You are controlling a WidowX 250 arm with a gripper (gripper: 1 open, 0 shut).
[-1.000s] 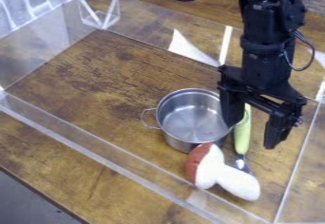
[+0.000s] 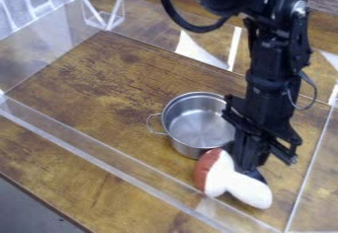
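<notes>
My gripper (image 2: 248, 163) is lowered just right of a steel pot (image 2: 199, 126), its fingertips close behind a white object with a reddish-brown cap (image 2: 232, 183), like a toy mushroom, lying on its side at the front right. The gripper is shut; whether anything thin is between the fingertips is hidden. The green-handled utensil seen earlier beside the pot is now almost entirely behind the gripper.
Clear plastic walls edge the wooden table (image 2: 86, 99), with the near wall running diagonally along the front. The left half of the table is bare. White pieces stand along the back wall.
The gripper has come down beside the pot and shut, now covering the green-handled utensil. The pot and white object look unmoved.
</notes>
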